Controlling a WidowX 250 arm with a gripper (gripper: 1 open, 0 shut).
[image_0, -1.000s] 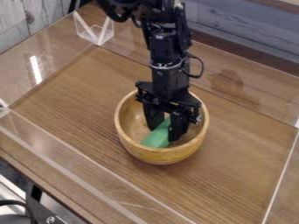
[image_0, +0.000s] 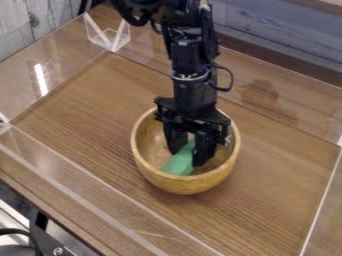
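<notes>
A black robot arm reaches down from the top of the view into a tan bowl (image_0: 160, 177) near the middle of the wooden table. Inside the bowl lies a green object (image_0: 181, 160), partly covered by my black gripper (image_0: 190, 152). The gripper's fingers are over and around the green object's upper part, apparently shut on it; the exact grip is partly hidden.
The wooden table (image_0: 74, 130) is clear to the left and right of the bowl. A clear plastic piece (image_0: 104, 30) stands at the back left. Cables and dark gear sit at the lower-left edge.
The arm has shifted very slightly inside the bowl; the bowl and green object look almost unchanged.
</notes>
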